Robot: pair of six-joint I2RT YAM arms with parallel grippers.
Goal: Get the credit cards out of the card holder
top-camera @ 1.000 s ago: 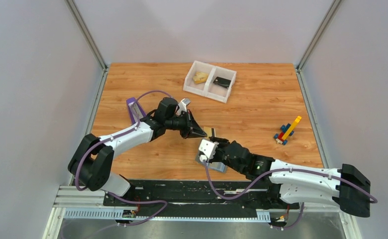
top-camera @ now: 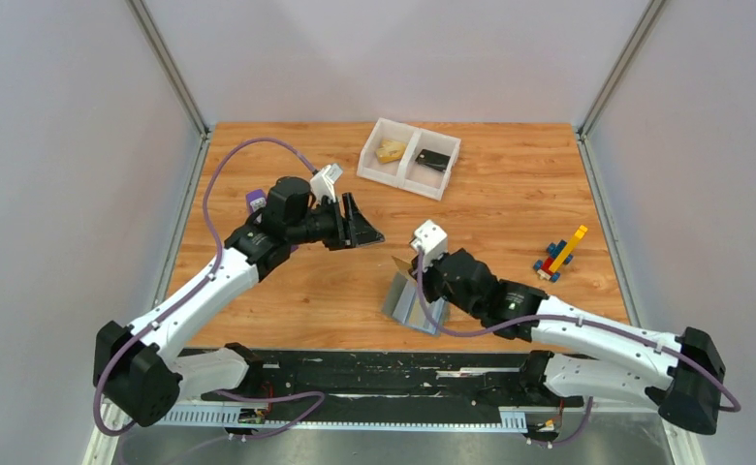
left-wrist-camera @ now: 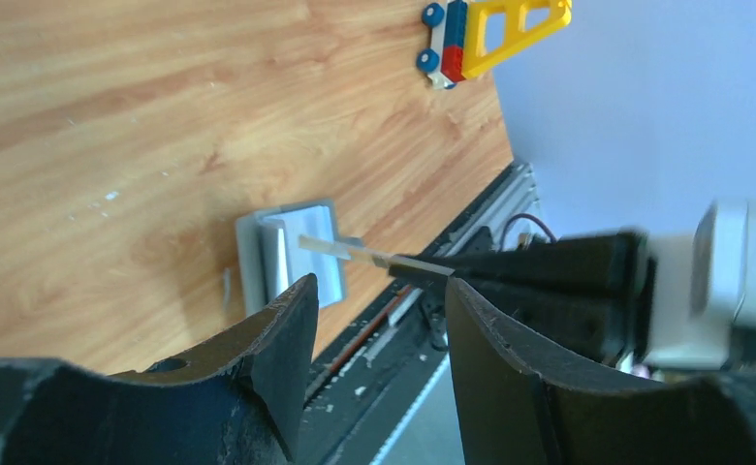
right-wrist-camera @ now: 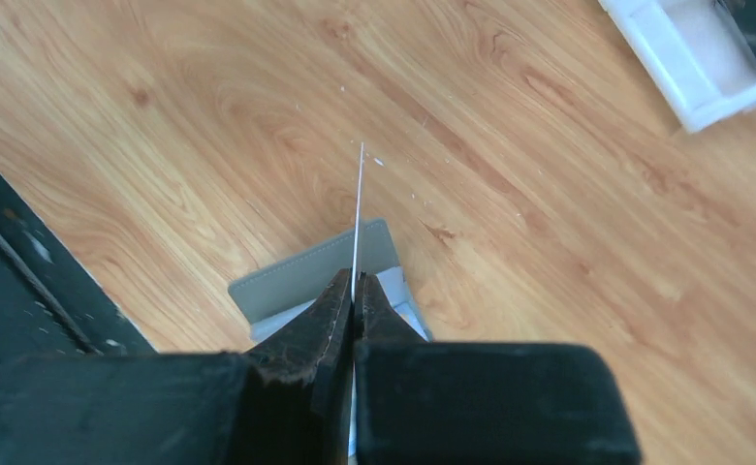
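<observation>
A thin card stands edge-on between the fingertips of my right gripper, which is shut on it. In the left wrist view the same card sticks out from the dark right fingers. Below it on the table lies a grey and pale blue flat piece, seemingly the card holder; my right arm partly covers it. My left gripper is open, its two fingers spread with nothing held between them. It hangs to the left of the card, apart from it.
At the back stands a white two-part box with a yellow item and a black item. A toy vehicle sits at the right. Partly behind the left arm is a purple object. Bare table lies between box and grippers.
My left gripper, close to the card before, has opened and drawn back to the upper left. The right gripper has swung slightly right with the card, uncovering more of the grey piece.
</observation>
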